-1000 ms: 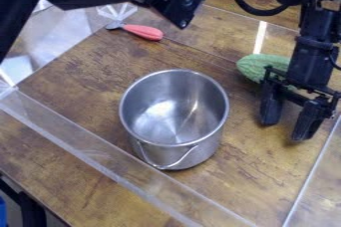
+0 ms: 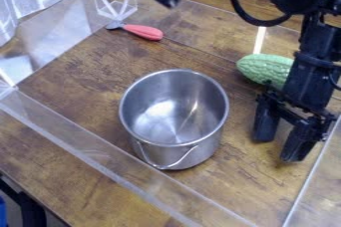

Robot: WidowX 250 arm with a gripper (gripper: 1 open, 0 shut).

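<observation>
My black gripper hangs low over the wood at the right, its two fingers pointing down and standing apart with bare tabletop showing between them. Just behind it lies a pale green cucumber-like vegetable, partly hidden by my wrist. Left of the gripper stands a steel pot with a wire handle, upright and empty.
A pink-handled utensil lies at the back left. Clear plastic walls run along the near and left sides. The wooden surface left of the pot is bare.
My gripper has moved slightly toward the front and down, uncovering more of the green vegetable. The pot and utensil are unmoved.
</observation>
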